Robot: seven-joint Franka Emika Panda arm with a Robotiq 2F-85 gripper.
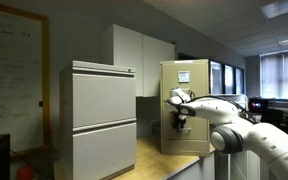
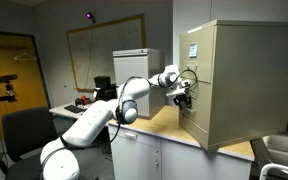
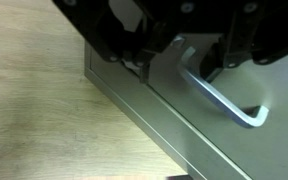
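A tall beige cabinet (image 1: 174,82) stands on the wooden counter, its drawer front facing my arm. My gripper is close against that front in the wrist view, its dark fingers apart. A silver bar handle (image 3: 222,98) slants down to the right. The handle's upper end lies near the gap between the fingers, and the right finger overlaps its upper side in view. Contact with the handle cannot be told. In exterior view 2 the gripper (image 2: 185,101) is at the cabinet's front, small and dark, partly merged with the hardware there.
A grey-white two-drawer cabinet (image 1: 102,115) stands to the left on the same wooden counter (image 1: 159,163). White wall cupboards (image 1: 142,58) hang behind. A bare strip of counter lies in front of the beige cabinet.
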